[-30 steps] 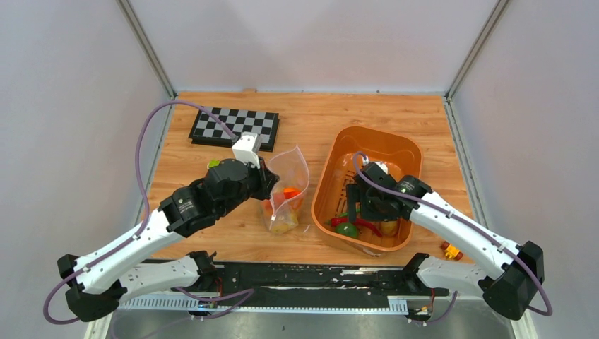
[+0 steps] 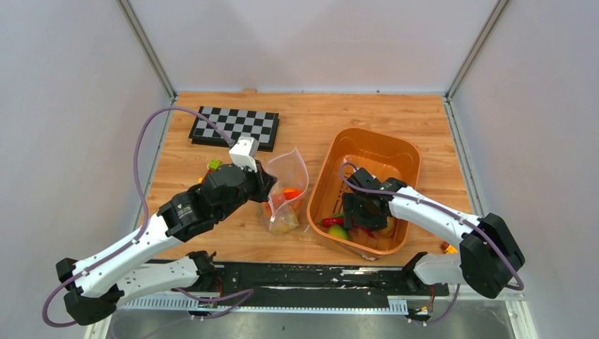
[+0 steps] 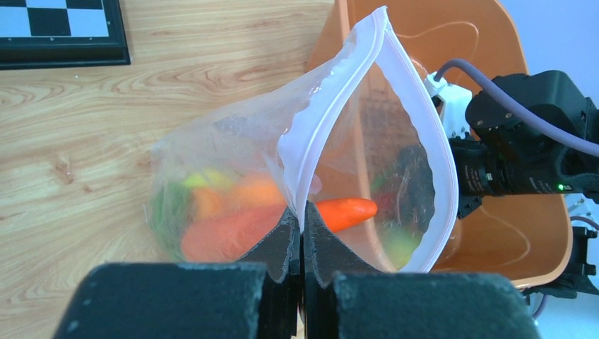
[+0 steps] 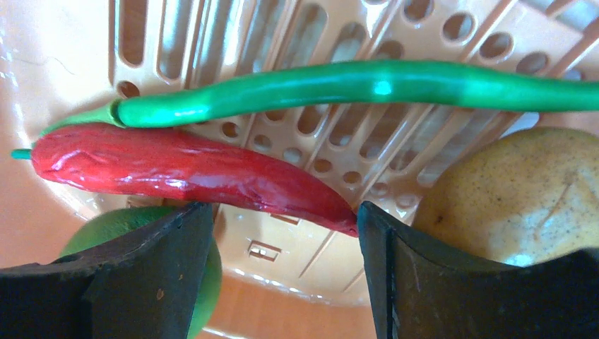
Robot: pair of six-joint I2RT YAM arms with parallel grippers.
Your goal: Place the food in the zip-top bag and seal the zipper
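Note:
The clear zip top bag (image 3: pixel 219 141) stands open-mouthed with its white zip rim (image 3: pixel 353 70). Inside are an orange carrot-like piece (image 3: pixel 346 213) and other colourful food. My left gripper is shut on the near edge of the bag, where the rim pinches between its fingertips. In the right wrist view, a red pepper (image 4: pixel 176 161) lies in the orange bin (image 2: pixel 335 152), beside a long green pepper (image 4: pixel 367 83). My right gripper is open low in the bin. Its left finger overlaps a round green item (image 4: pixel 205 296); its right fingertip is at the red pepper's tip.
A brown potato-like item (image 4: pixel 523 191) sits close to the right finger. The bin's walls surround the right gripper. A checkered board (image 2: pixel 240 123) lies at the back left. Bare table (image 2: pixel 332 106) shows behind the bag and bin.
My right arm has shifted left and lower in the bin, toward its front left corner. The left arm and bag have barely moved.

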